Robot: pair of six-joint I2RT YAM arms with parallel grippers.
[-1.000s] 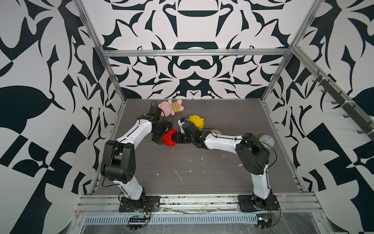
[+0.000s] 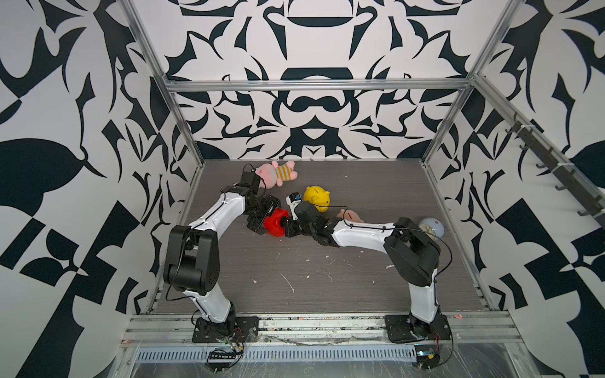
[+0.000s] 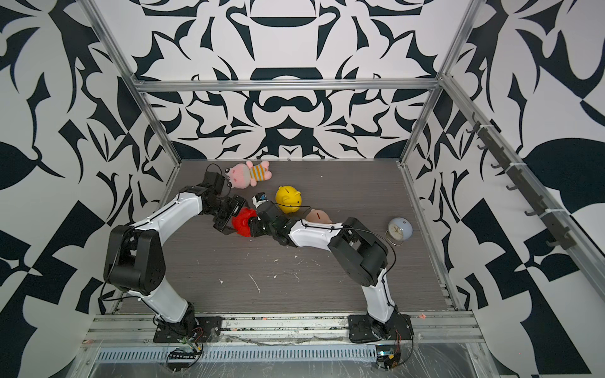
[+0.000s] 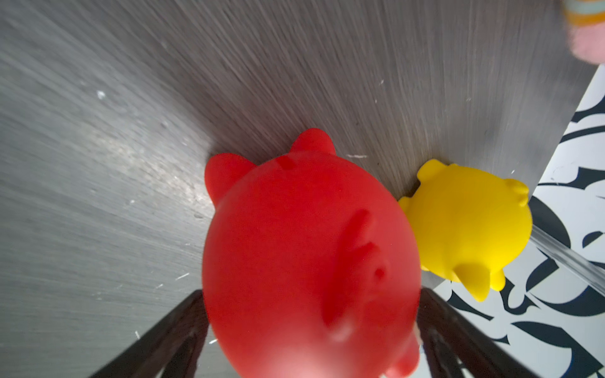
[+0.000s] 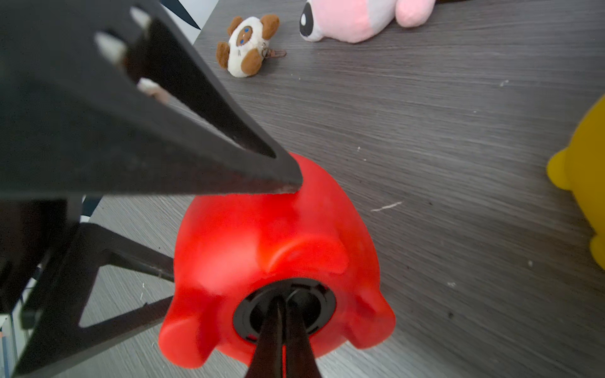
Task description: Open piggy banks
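A red piggy bank [image 2: 274,223] [image 4: 308,258] [image 5: 277,220] is turned so that its black round plug [image 5: 308,305] faces my right gripper, whose fingers are shut with their tips at the plug. My left gripper stands around the red bank, its fingers at either side, apparently open; whether both press on it I cannot tell. A yellow piggy bank [image 2: 317,196] [image 4: 472,220] sits behind the red one. A tan piggy bank [image 3: 318,216] lies further right, partly hidden by the right arm.
A pink striped plush toy [image 2: 280,173] lies at the back left, a small brown-and-white plush [image 5: 245,44] near it. A pale round object [image 3: 400,228] is at the right edge. The front and back right of the table are mostly clear.
The right arm and gripper have shifted slightly toward the front and right, and the red bank has moved a little with them. The left arm looks unchanged.
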